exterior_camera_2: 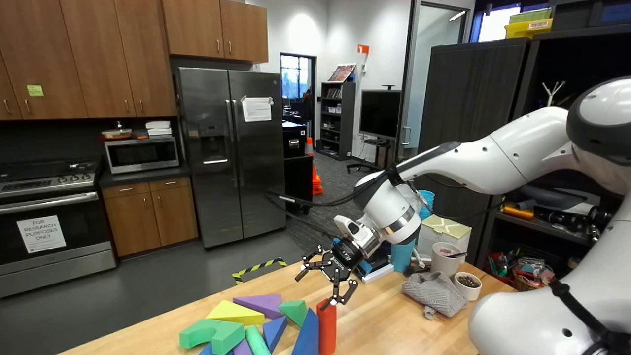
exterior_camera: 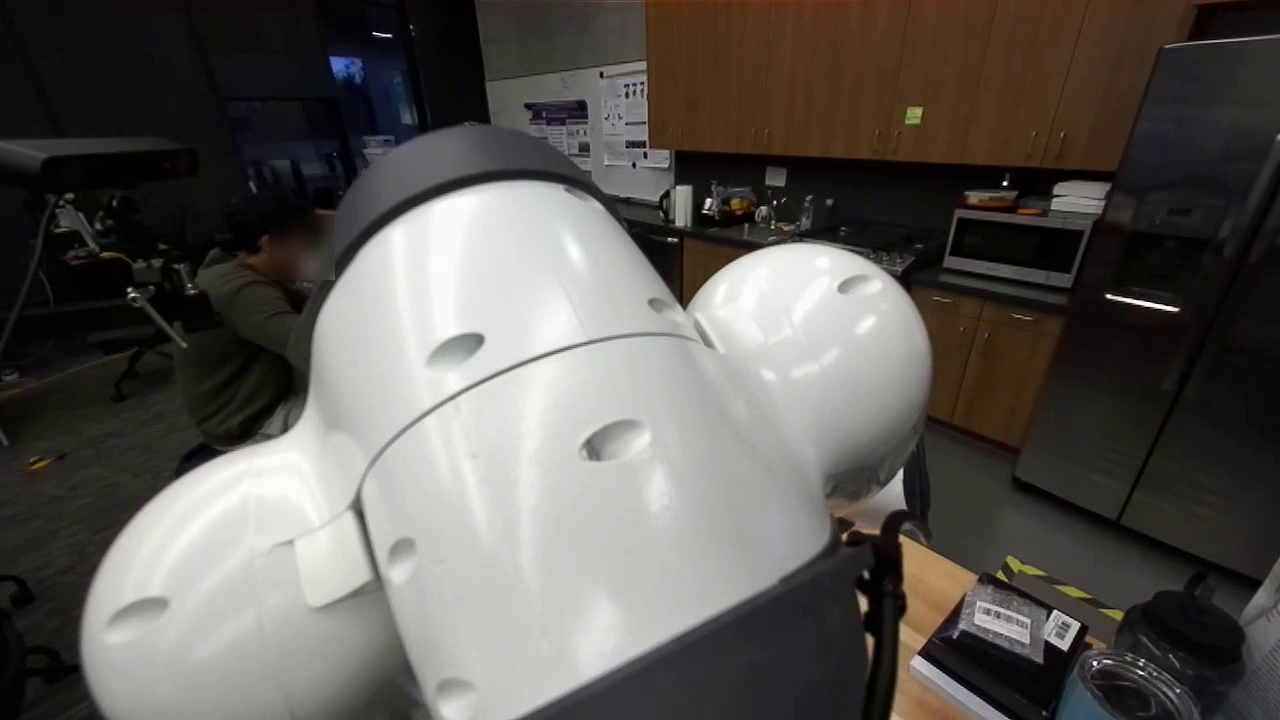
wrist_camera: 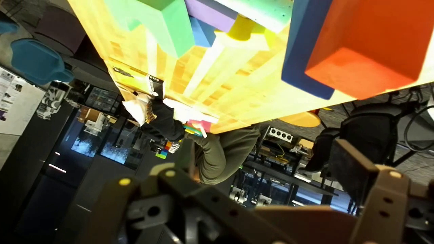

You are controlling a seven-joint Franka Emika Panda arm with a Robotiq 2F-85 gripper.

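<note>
My gripper point(exterior_camera_2: 313, 290) stands open above the wooden table in exterior view 2, its fingers spread close to the top of an upright red block point(exterior_camera_2: 327, 328). Nothing shows between the fingers in the wrist view, where the gripper is along the bottom. The red block point(wrist_camera: 362, 48) fills the upper right there, with a blue block point(wrist_camera: 303, 48) beside it. In exterior view 2 a tall blue wedge point(exterior_camera_2: 307, 336) stands by the red block. Left of them lie a green arch point(exterior_camera_2: 222, 332), a yellow wedge point(exterior_camera_2: 236, 311), a purple triangle point(exterior_camera_2: 260, 302) and other blocks. The arm hides the blocks in exterior view 1.
A grey cloth point(exterior_camera_2: 436, 291), a small bowl point(exterior_camera_2: 468, 288) and a white cup point(exterior_camera_2: 446, 259) sit at the table's right. A black box point(exterior_camera: 1002, 636) and a tumbler point(exterior_camera: 1125, 690) stand near the edge. Someone in a green sweatshirt point(wrist_camera: 238, 150) sits at the table's far end.
</note>
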